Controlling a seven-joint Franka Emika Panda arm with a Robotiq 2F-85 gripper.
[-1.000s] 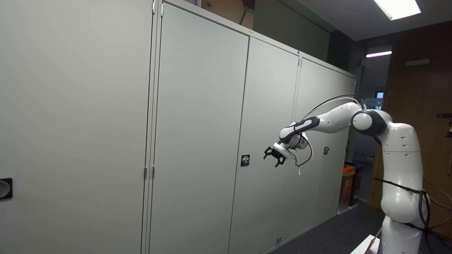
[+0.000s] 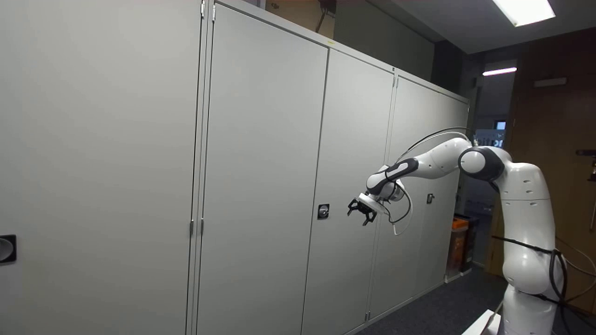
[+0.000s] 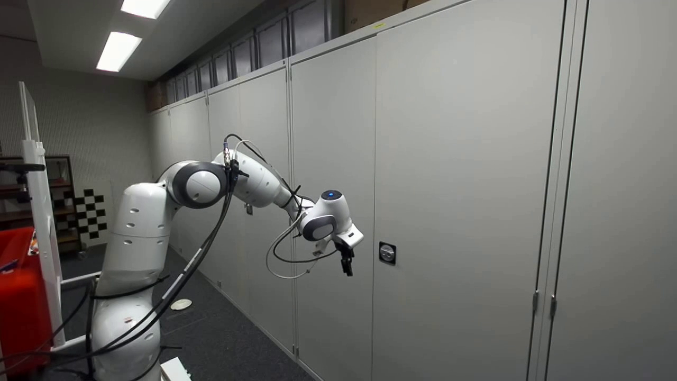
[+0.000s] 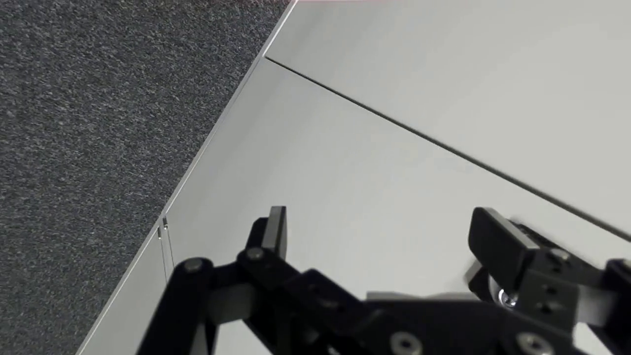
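My gripper [image 2: 357,215] hangs open in front of the tall grey cabinet [image 2: 262,139], with nothing between its fingers. In exterior view 1 a round metal handle [image 2: 323,211] in a black square plate sits on a door, left of the gripper. Exterior view 2 has that handle [image 3: 387,253] to the right of my downward-pointing gripper [image 3: 346,273], with a gap between them. The wrist view shows both fingers of the gripper spread wide; the handle [image 4: 506,299] is partly hidden behind the right one. The doors in view are shut.
Dark carpet [image 4: 118,118] runs along the cabinet's foot. Another handle [image 2: 430,198] is on a farther door, and one more [image 2: 6,248] at the left edge. Orange-topped bins [image 2: 458,240] stand beyond the cabinet. A red container [image 3: 22,292] stands behind the arm.
The gripper has come slightly lower and its tilt has shifted a little. The arm's elbow has moved a little to the left in exterior view 1. The cabinet doors look the same.
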